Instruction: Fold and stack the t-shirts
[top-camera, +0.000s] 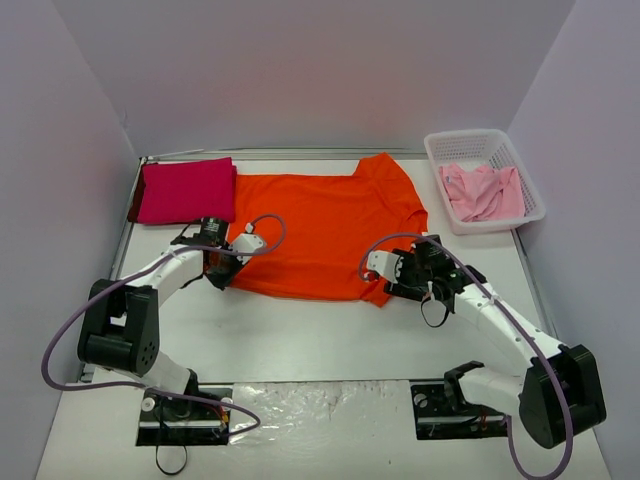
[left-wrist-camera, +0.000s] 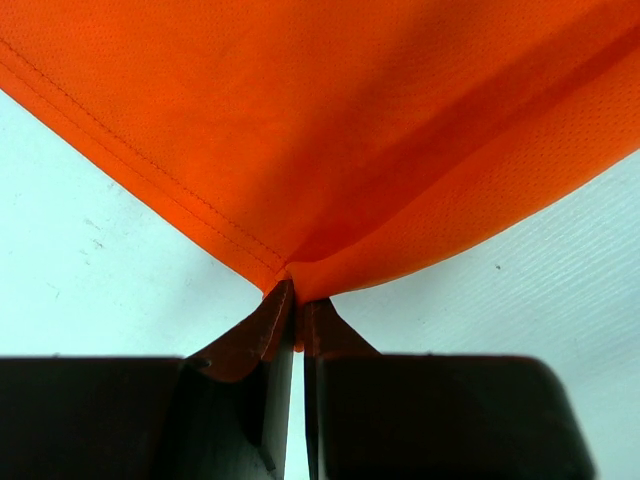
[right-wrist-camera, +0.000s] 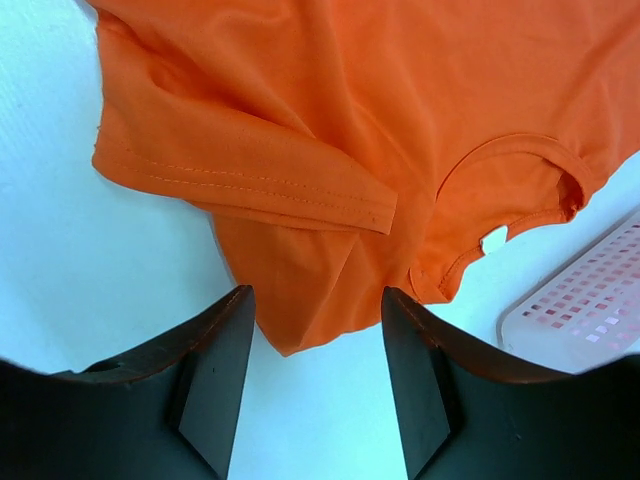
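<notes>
An orange t-shirt (top-camera: 320, 220) lies spread across the middle of the table. My left gripper is shut on its near-left corner, where the cloth gathers at the fingertips. My right gripper is open above the shirt's near-right part, where a folded-over hem (right-wrist-camera: 250, 185) and a rumpled corner show, with nothing between its fingers. A folded dark red t-shirt (top-camera: 185, 186) lies at the back left.
A white basket (top-camera: 533, 208) holding pink cloth (top-camera: 482, 190) stands at the back right, close to the shirt. The front of the table (top-camera: 300, 345) is bare. Walls enclose the sides and back.
</notes>
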